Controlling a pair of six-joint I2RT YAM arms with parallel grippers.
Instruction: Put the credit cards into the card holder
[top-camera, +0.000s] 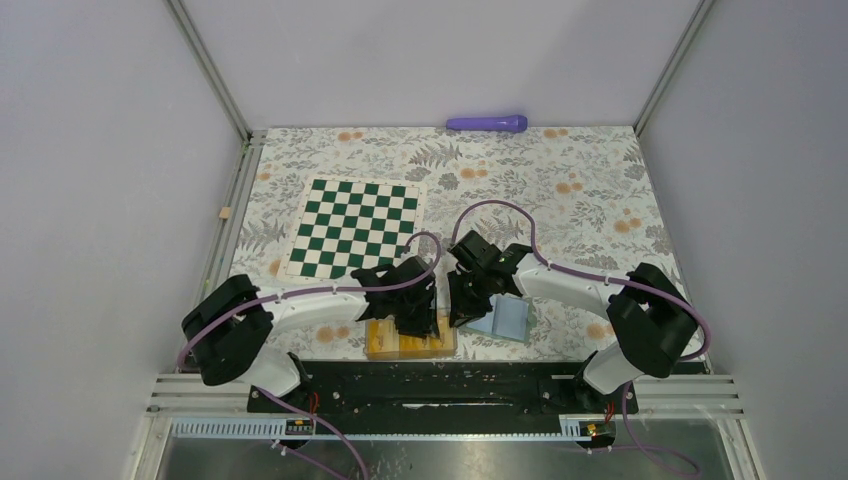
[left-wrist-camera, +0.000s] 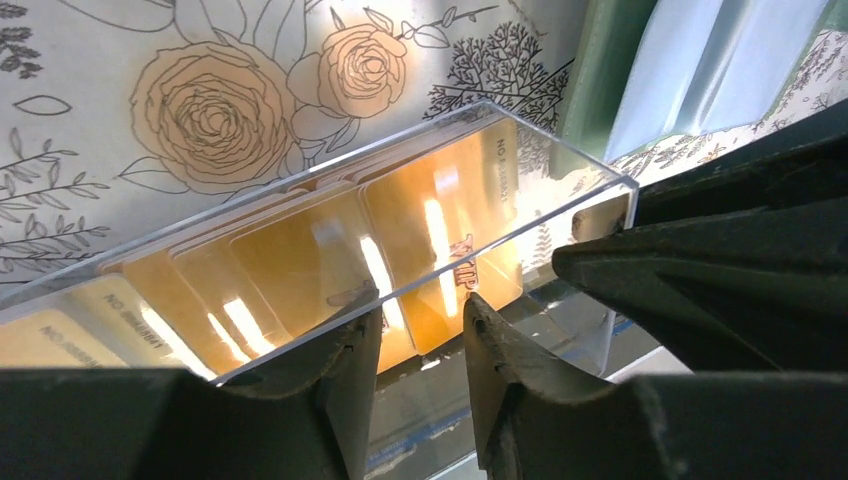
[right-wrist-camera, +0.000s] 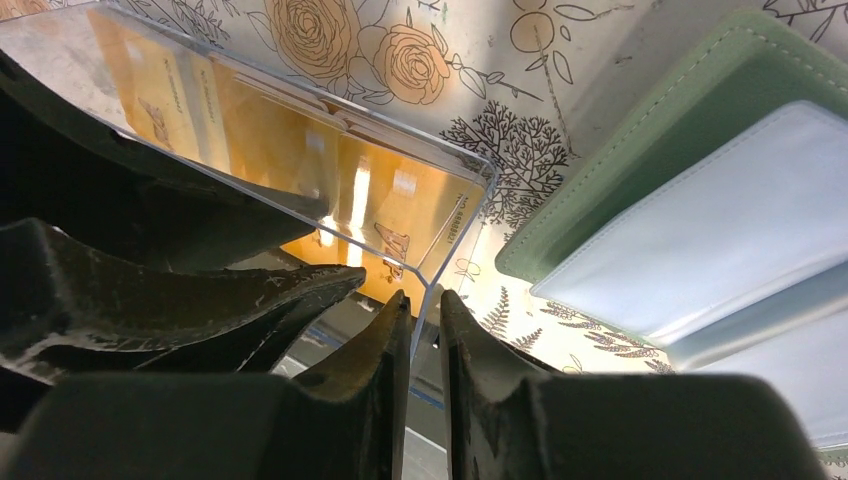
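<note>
Orange cards lie in a clear plastic box at the near edge of the table. My left gripper stands open over the box's near side, with card edges visible between its fingertips. My right gripper is at the box's end, its fingertips slightly apart on either side of the clear wall. The green-and-light-blue card holder lies open just right of the box, partly under the right arm in the top view.
A checkerboard lies behind the left arm. A purple microphone lies at the back edge. The back right of the table is clear. Both arms are close together at the front middle.
</note>
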